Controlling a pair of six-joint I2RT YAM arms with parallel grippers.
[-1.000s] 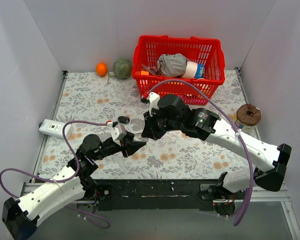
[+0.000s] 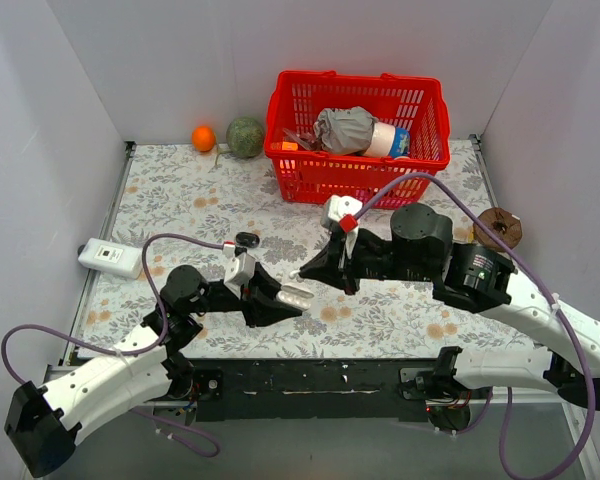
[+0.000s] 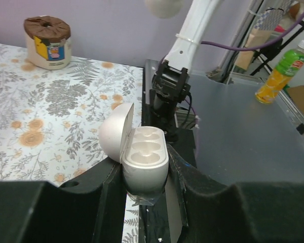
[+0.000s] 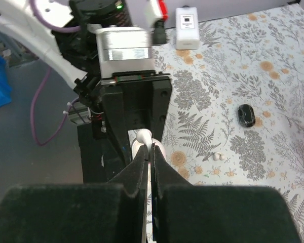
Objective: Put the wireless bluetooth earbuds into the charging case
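The white charging case (image 3: 145,152) has its lid (image 3: 116,132) standing open, and its wells look empty in the left wrist view. My left gripper (image 2: 283,300) is shut on the case's body, near the front middle of the table. In the right wrist view a white earbud (image 4: 145,136) sits at the fingertips of my right gripper, which is shut on it. That gripper is up and to the right of the case in the top view, with a small gap between them. Another small white piece, likely the second earbud (image 4: 219,156), lies on the cloth.
A small black object (image 2: 247,240) lies behind the left gripper. At the back stand a red basket (image 2: 360,178), a green melon (image 2: 245,137) and an orange (image 2: 203,138). A white box (image 2: 110,257) is at left, a brown-topped roll (image 2: 498,229) at right.
My right gripper has drawn away from the case to the right, keeping the earbud. The left gripper has brought the case slightly toward the front and right.
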